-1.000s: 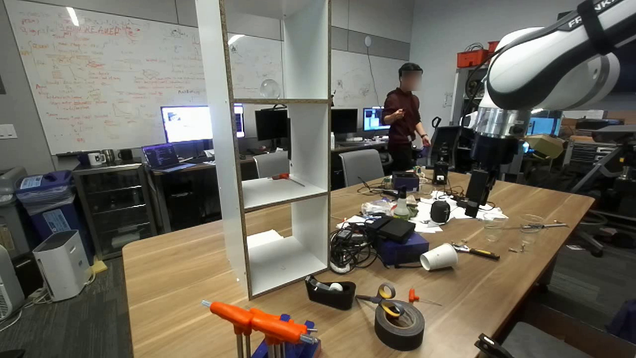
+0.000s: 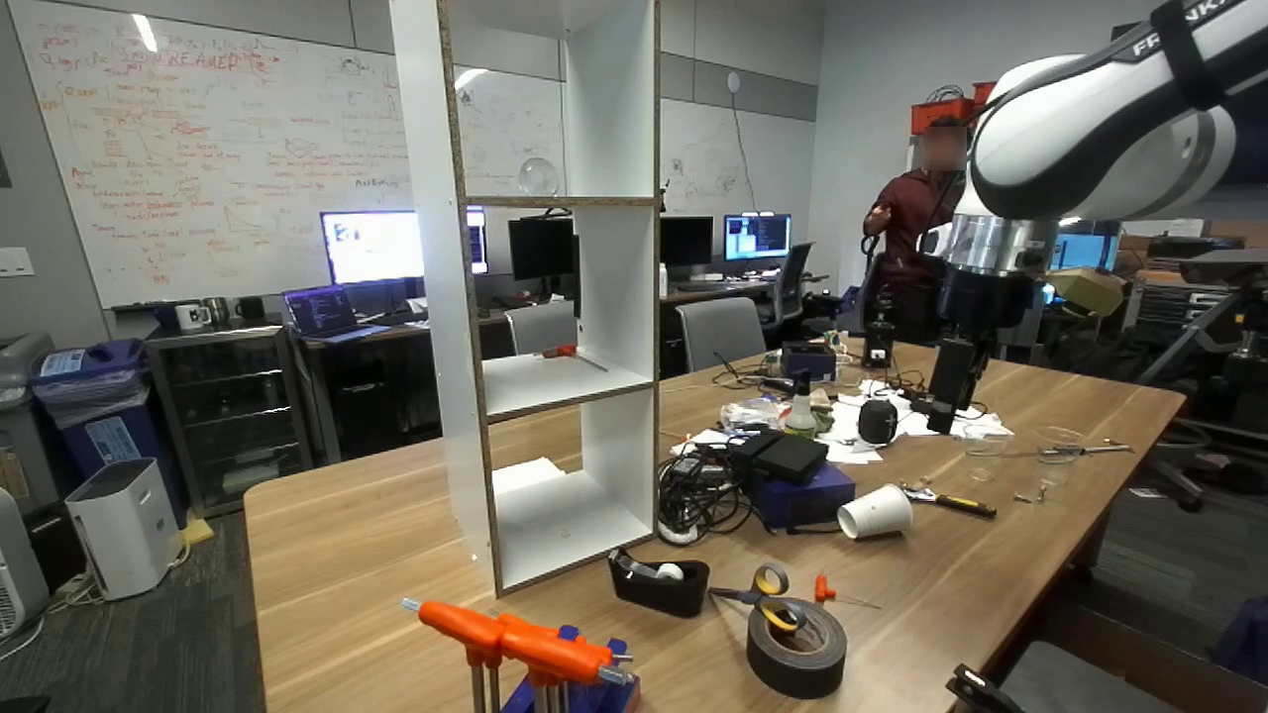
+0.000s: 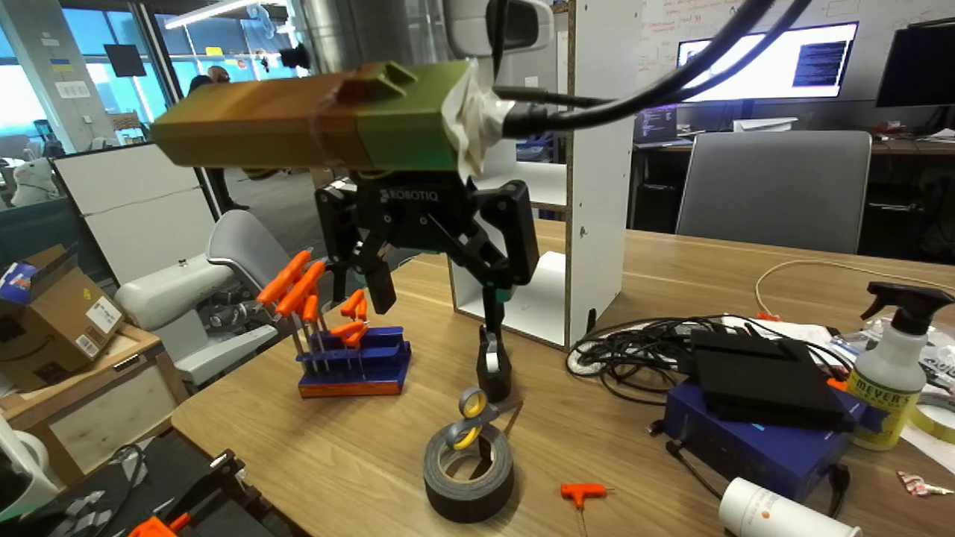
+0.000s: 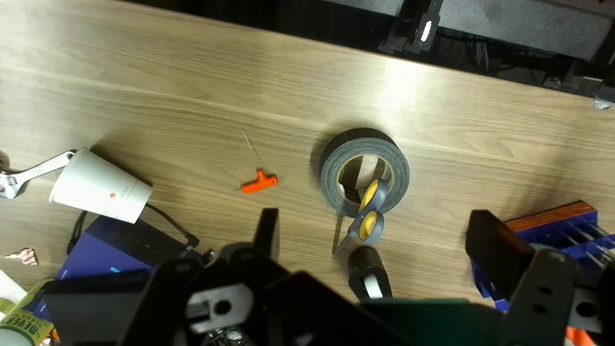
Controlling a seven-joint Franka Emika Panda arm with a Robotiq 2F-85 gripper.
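Observation:
My gripper [image 3: 438, 303] hangs above the table with its fingers spread wide and nothing between them. In the wrist view a roll of dark tape [image 4: 398, 167] lies flat on the wood. Grey and yellow scissors [image 4: 375, 222] rest partly on its rim. Beside the blades stands a black tape dispenser [image 4: 364, 266], partly hidden at its near end. A small orange-handled hex key [image 4: 259, 182] lies apart to the left. To the right, partly behind a finger, is a blue rack [image 3: 380, 356] bearing several orange T-handled keys [image 3: 302, 288].
A white open shelf [image 2: 559, 535] stands on the table, with a screwdriver [image 2: 561, 351] on its middle level. Cables [image 2: 701, 493], a purple box [image 2: 802, 499], a tipped paper cup [image 2: 876, 512] and a spray bottle [image 3: 886, 385] crowd one side. Near the table's front edge is the blue rack.
The person in the background has walked to the right and now stands partly behind the arm. My arm and the things on the table look unmoved.

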